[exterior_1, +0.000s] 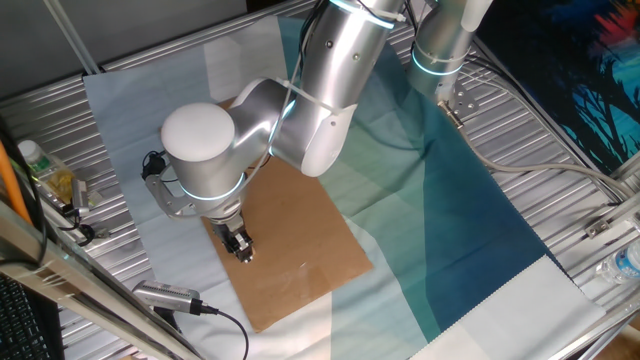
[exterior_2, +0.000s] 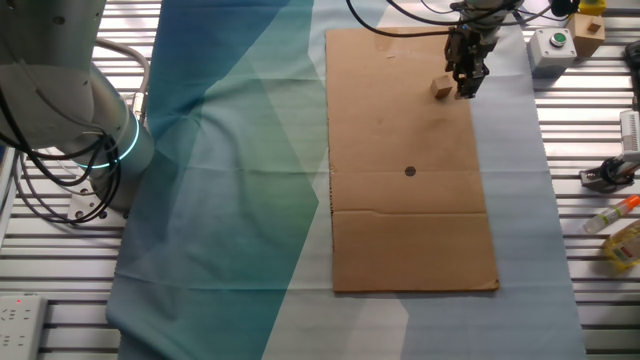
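Note:
My gripper (exterior_2: 467, 86) points down over the cardboard sheet (exterior_2: 410, 250), close to its edge. A small wooden block (exterior_2: 441, 87) shows right beside the dark fingers in exterior view 2; whether it touches them is unclear. From exterior view 1 the gripper (exterior_1: 243, 256) is seen from above, the arm hiding its surroundings, and the block cannot be made out. How far apart the fingers stand is too small to tell. A dark round spot (exterior_2: 410, 171) marks the middle of the cardboard.
Around the cardboard lies a blue-green patterned cloth (exterior_2: 230, 180), mostly clear. A button box (exterior_2: 552, 52) and another wooden block (exterior_2: 585, 35) stand beyond the cloth. Bottles lie at the side, and a cylindrical metal device (exterior_1: 167, 296) with a cable sits near the cardboard.

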